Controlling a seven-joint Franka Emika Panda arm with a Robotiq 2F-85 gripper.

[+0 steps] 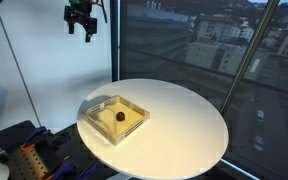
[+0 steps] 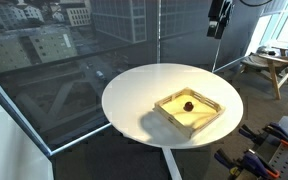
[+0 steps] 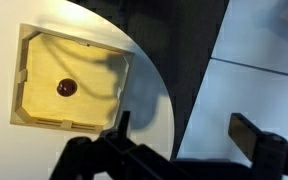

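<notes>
A small dark red round object lies inside a shallow wooden tray on the round white table. Seen from above in the wrist view, the dark object rests on the tray's yellowish floor, left of its middle, clear of the walls. My gripper hangs high above and behind the tray, well apart from it. Its two black fingers stand wide apart in the wrist view, open, with nothing between them. In the second exterior view, the gripper is at the top, above the table's far edge.
The white table is bare around the tray, with wide free room on one side. A wooden chair stands beyond it. A pegboard rack with orange-and-blue clamps is near the table's edge. Windows and a white panel border the space.
</notes>
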